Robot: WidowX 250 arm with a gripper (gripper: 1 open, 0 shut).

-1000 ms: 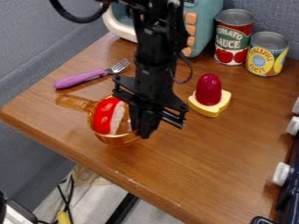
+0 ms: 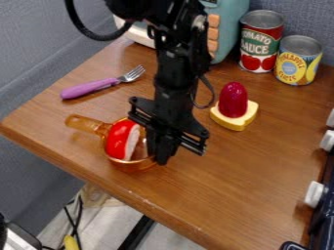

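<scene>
My black gripper (image 2: 159, 145) reaches down over the right part of an orange translucent pan (image 2: 94, 127), whose handle points left. A red and white object (image 2: 123, 139) lies in the pan, just left of the fingers. Whether the fingers are open or shut on anything is hard to see.
A purple fork (image 2: 92, 87) lies at the upper left, and a red object on a yellow block (image 2: 237, 120) stands to the right. Two cans, a teal appliance and a dark device at the right edge border the table.
The gripper has shifted slightly down in the picture, together with the pan and the red and white object.
</scene>
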